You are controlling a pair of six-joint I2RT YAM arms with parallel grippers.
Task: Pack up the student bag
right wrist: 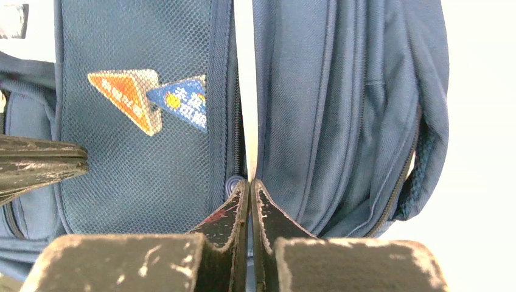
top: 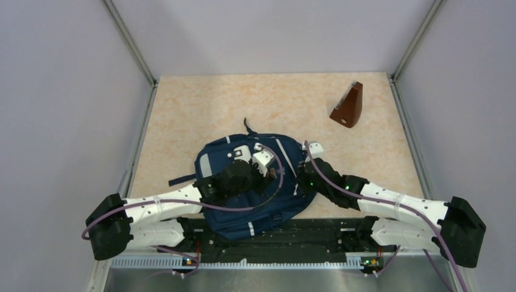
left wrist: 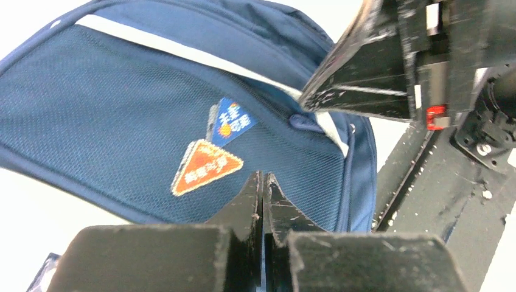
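The navy backpack (top: pixel 289 208) lies under both arms, its mesh pocket (left wrist: pixel 122 109) facing up. My left gripper is shut above the mesh, nothing between its fingers; its dark finger (right wrist: pixel 42 163) enters the right wrist view from the left. A blue zipper pull (left wrist: pixel 306 123) sits outside it, farther up by the pocket's zipper. Beside that pull (right wrist: pixel 234 184), my right gripper is shut on the flap with the white strip (right wrist: pixel 246 79), which kinks at its fingertips. The pull's far end is hidden.
An orange patch (left wrist: pixel 205 167) and a blue patch (left wrist: pixel 231 120) show at the mesh. A brown wedge-shaped object (top: pixel 350 108) stands at the back right. The table (top: pixel 274 100) behind the backpack is clear.
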